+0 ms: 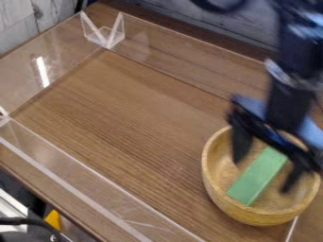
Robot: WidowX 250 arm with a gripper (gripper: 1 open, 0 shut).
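Note:
My gripper (259, 142) is a large blurred dark shape at the right, over a tan round bowl (225, 194). Its two fingers appear spread apart, open, above and around the bowl's upper part. A green rectangular object (258, 181) lies in the bowl, with nothing seen lifting it. The gripper and black arm hide part of the bowl's far side.
A wooden surface (113, 123) fills most of the view and is clear at the centre and left. A white wire-like holder (104, 28) stands at the back left corner. Dark cables lie beyond the left edge.

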